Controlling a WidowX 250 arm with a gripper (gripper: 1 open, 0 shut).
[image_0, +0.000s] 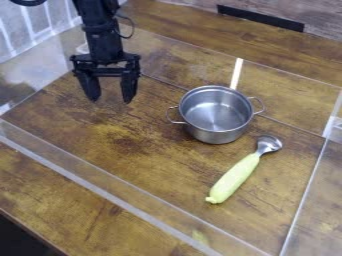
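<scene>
My black gripper (107, 80) is at the upper left, low over the wooden table (107, 170), open, with nothing visible between its fingers. To its right sits a steel pot (215, 116) with two side handles. At the lower right lies a long pale yellow object (233, 182), its upper end by a metal spoon-like piece (267, 144).
A light stick-like object (237, 74) stands behind the pot. Clear rims or panels edge the table at left, front and right. The middle and lower left of the wood are bare.
</scene>
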